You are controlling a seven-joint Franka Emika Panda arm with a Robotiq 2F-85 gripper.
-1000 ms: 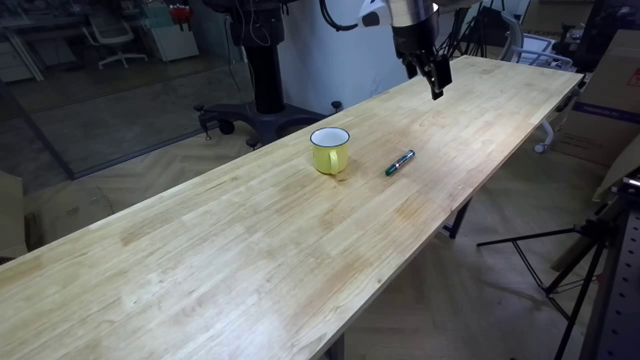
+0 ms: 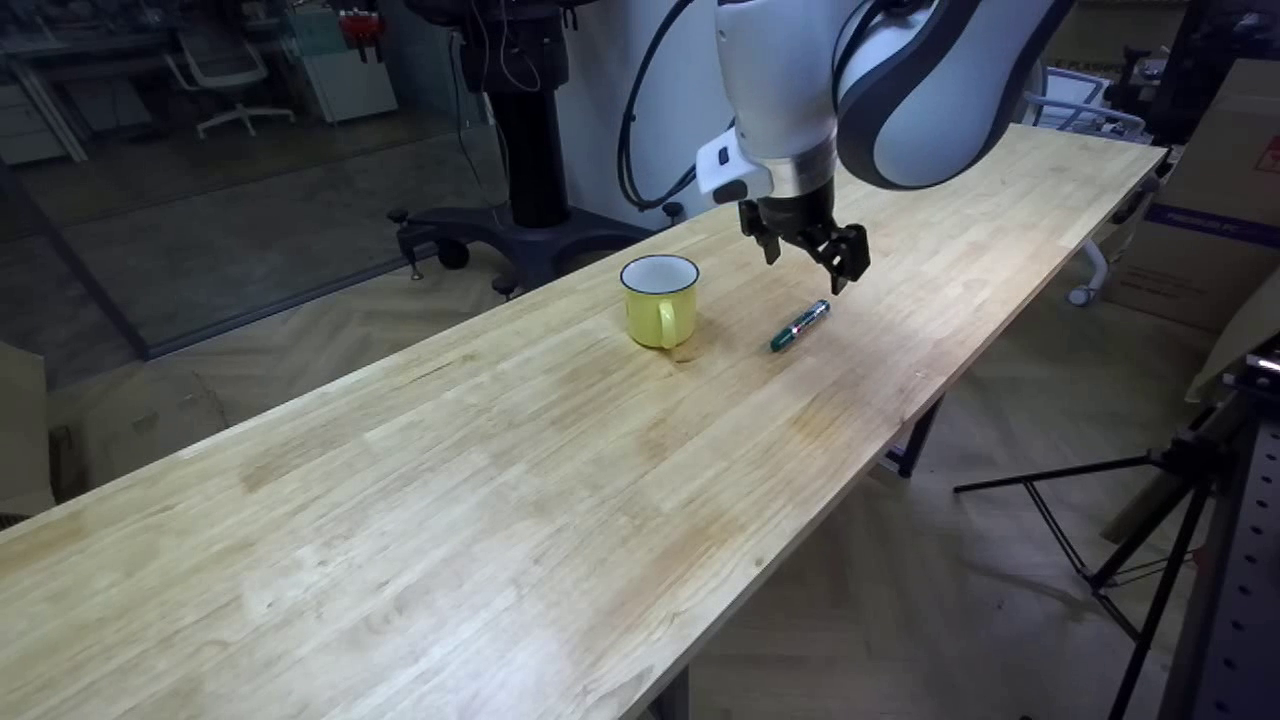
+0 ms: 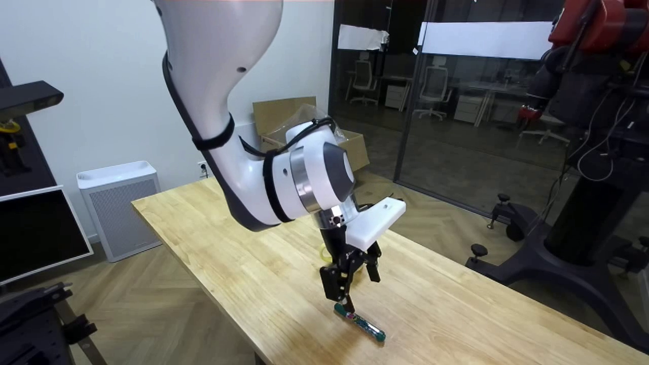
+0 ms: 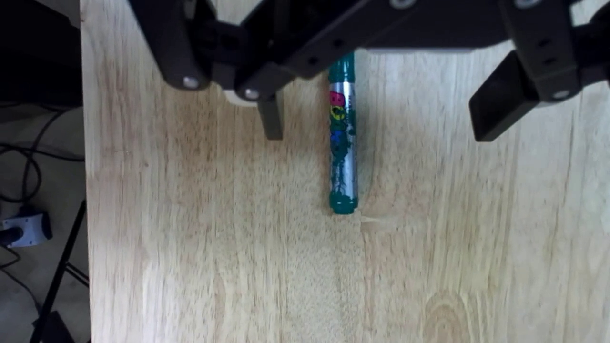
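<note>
A green marker [image 2: 799,326] with a printed silver barrel lies flat on the wooden table. Above its far end hovers my gripper [image 2: 804,266], fingers spread and empty. In the wrist view the marker [image 4: 343,143] runs lengthwise between the two open fingers, closer to the left one; its upper end is hidden behind the gripper body. The second exterior view shows the marker [image 3: 360,322] just below the gripper [image 3: 363,295]. A yellow mug [image 2: 660,306] with a white inside and dark rim stands upright beside the marker, mostly hidden behind the gripper in the second exterior view.
Most of the wooden table [image 2: 480,516] is bare, with wide free room in front of the mug. Its long edge [image 4: 86,228] shows at the left of the wrist view. A tripod [image 2: 1110,564] stands on the floor beside the table.
My gripper has come down and toward the marker from farther back over the table. The marker and the mug have stayed where they were.
</note>
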